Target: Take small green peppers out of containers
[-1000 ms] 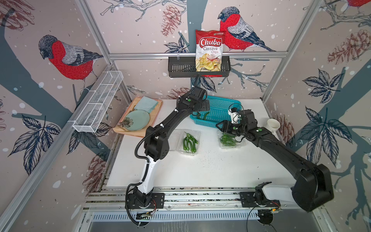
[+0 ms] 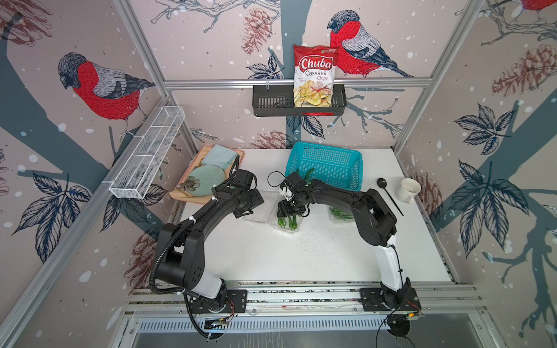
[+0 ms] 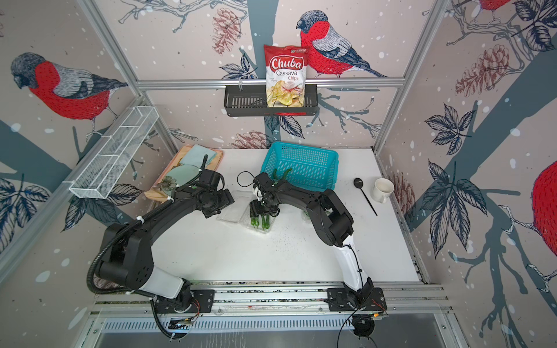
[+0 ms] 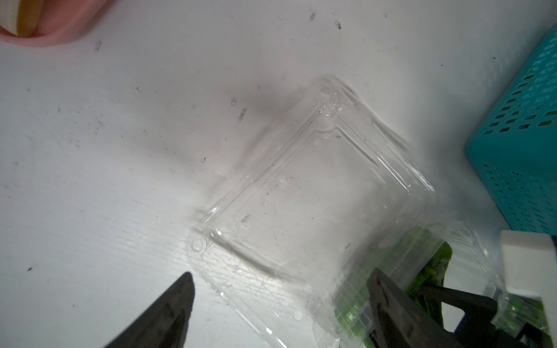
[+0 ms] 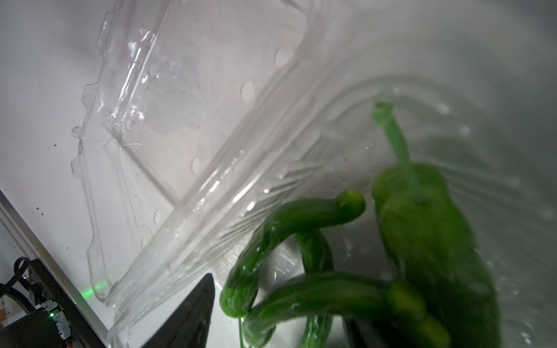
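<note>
Several green peppers (image 5: 290, 232) lie in a clear plastic container (image 5: 267, 156) at the table's middle, partly covered by my right gripper (image 2: 285, 210) in the top views. In the right wrist view its fingers (image 5: 191, 319) stand apart, low over the peppers. My left gripper is open above the clear, empty lid half (image 4: 325, 197) beside the container, nothing between its fingers. A second clear container of green peppers (image 2: 341, 214) sits to the right, partly behind the right arm. At the back stands a turquoise basket (image 2: 348, 168) with some green peppers at its left end.
At the back left a wooden tray (image 2: 184, 188) holds a plate (image 2: 206, 181) and cloth. A black ladle (image 2: 390, 194) and white mug (image 2: 408, 189) stand on the right. The table's front is free.
My left arm has swung from the turquoise basket to over the lid half. The right arm has come left from the second container to above the peppers in the middle one.
</note>
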